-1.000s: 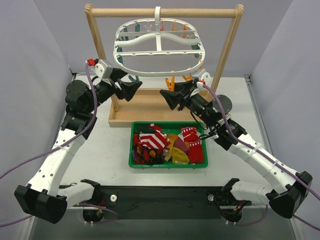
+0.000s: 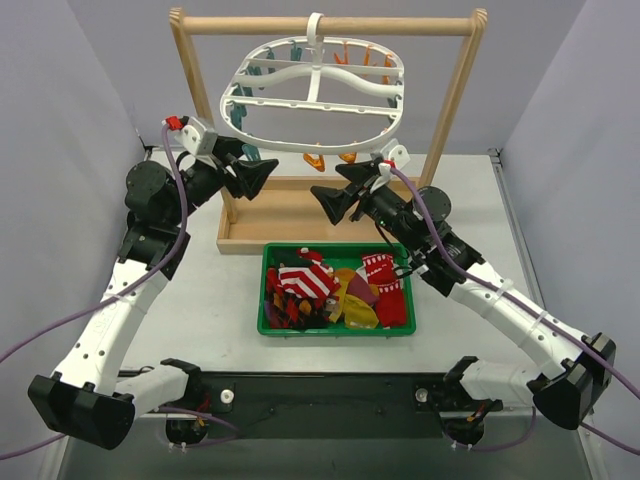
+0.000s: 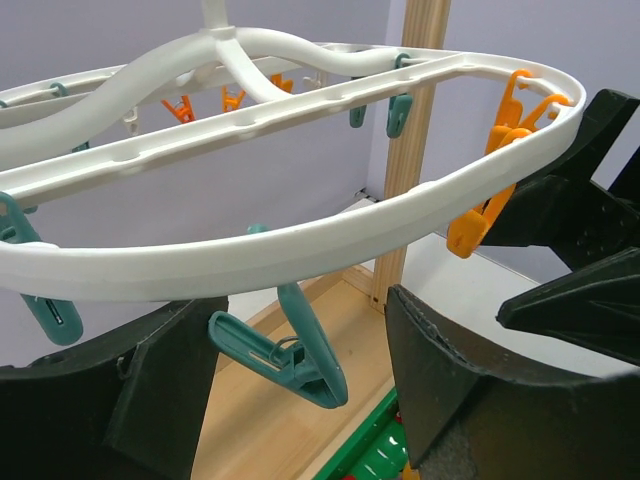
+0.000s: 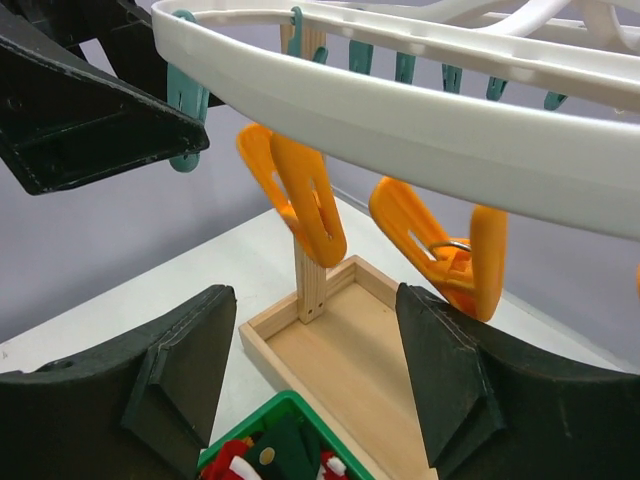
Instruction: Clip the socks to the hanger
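The white hanger (image 2: 313, 105) hangs from the wooden rail, with teal and orange clips. My left gripper is part open below its rim, a teal clip (image 3: 315, 350) hanging between and just beyond its fingers, not visibly clamped. My right gripper stands open under two orange clips (image 4: 455, 260), nothing between its fingers. In the top view, both grippers face each other at the hanger's front. The green tray (image 2: 338, 331) below holds red, striped, yellow and dark socks (image 2: 308, 282).
A shallow wooden box (image 2: 240, 244) stands behind the tray, between the rack's posts. The white table (image 2: 190, 320) is clear at both sides. Grey walls flank the workspace.
The hanger has swung slightly, its clips shifting. My left gripper has moved a little to the left and my right gripper a little left and downward.
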